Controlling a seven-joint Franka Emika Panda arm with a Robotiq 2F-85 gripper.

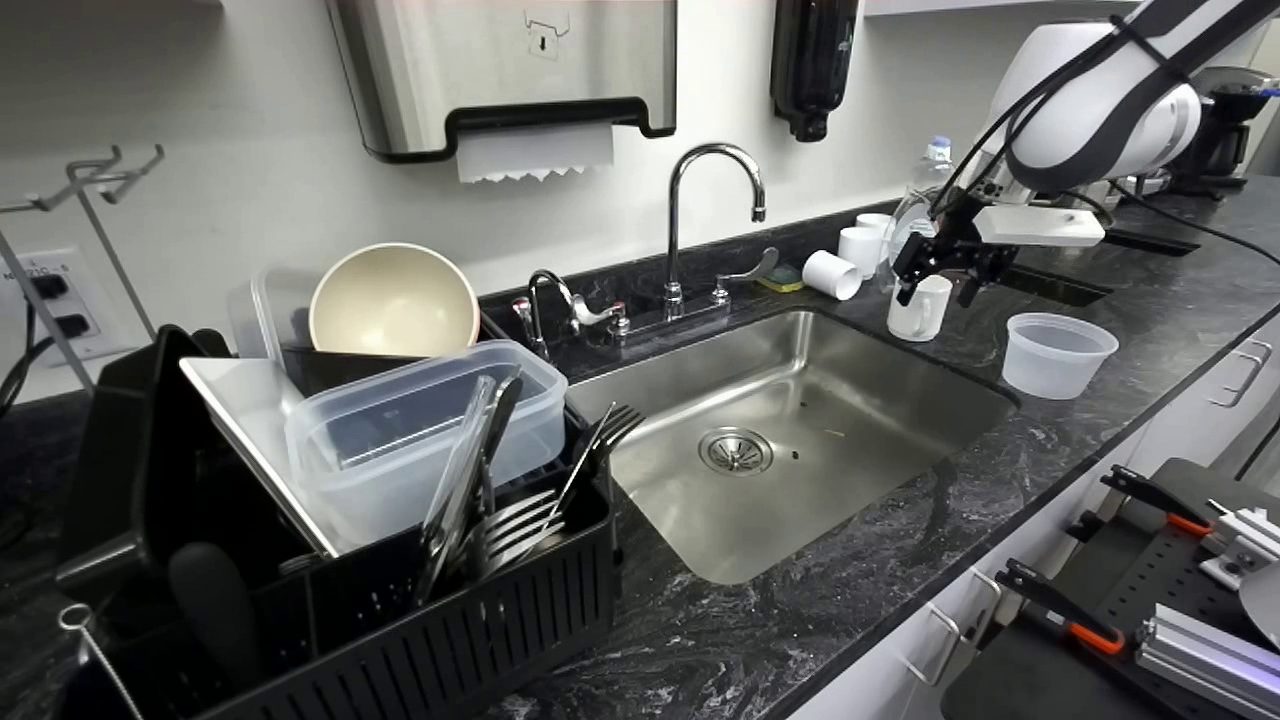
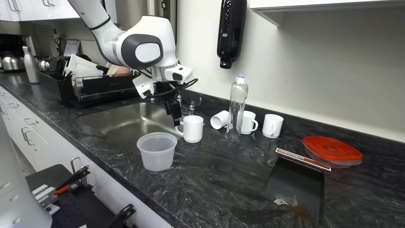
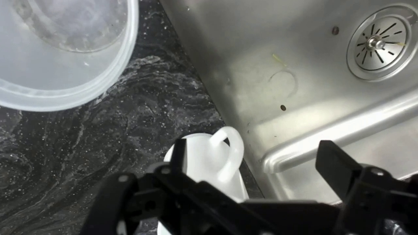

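Note:
A white mug (image 1: 918, 314) stands on the dark counter beside the sink's edge. Exterior view 2 shows it upright, its handle (image 2: 179, 130) turned toward the sink. My gripper (image 1: 939, 288) is tilted down at the mug's top, fingers wide apart and holding nothing. In the wrist view, the mug (image 3: 200, 156) lies low in the picture, partly hidden behind one finger (image 3: 179, 154). Its handle shows in the gap between the fingers, while the other finger (image 3: 333, 164) is over the sink side. Whether either finger touches the mug I cannot tell.
A clear plastic tub (image 2: 157, 152) sits near the mug, toward the counter's front. Behind are a tipped white mug (image 2: 220, 120), a clear bottle (image 2: 238, 102) and two more mugs. The steel sink (image 1: 828, 420) is empty; a loaded dish rack (image 1: 480, 648) stands beyond it.

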